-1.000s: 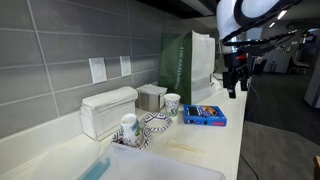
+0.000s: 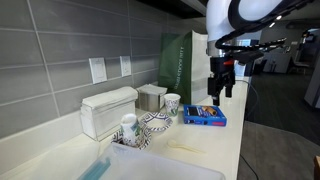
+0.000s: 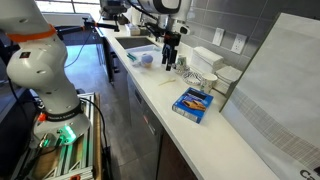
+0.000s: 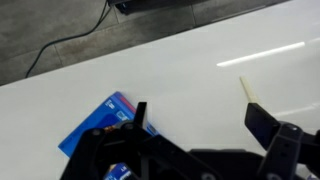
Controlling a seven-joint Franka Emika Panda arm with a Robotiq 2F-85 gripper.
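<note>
My gripper (image 2: 222, 95) hangs above the counter, pointing down, open with nothing between its fingers. In exterior view 1 it stands over the near right side of a blue box (image 2: 204, 115) with a printed label and things in it. The wrist view shows that box (image 4: 78, 139) at lower left, partly hidden behind the left finger. Toward the right finger (image 4: 262, 124), a pale spoon (image 4: 247, 89) lies on the white counter. Exterior view 2 shows the box (image 3: 192, 104) and the spoon (image 3: 168, 82) apart on the bare surface.
Cups (image 2: 130, 127), a plate and a bowl with patterned rims (image 2: 156, 123), a white container (image 2: 105, 113) and a metal canister (image 2: 151, 97) stand along the wall. A large translucent bin (image 2: 150, 165) takes up the near end. Behind the box is a green bag (image 2: 176, 68). Counter around the spoon is clear.
In exterior view 1 the arm and gripper have moved left, from beyond the counter's right edge to over the box's side. The box and spoon have not moved.
</note>
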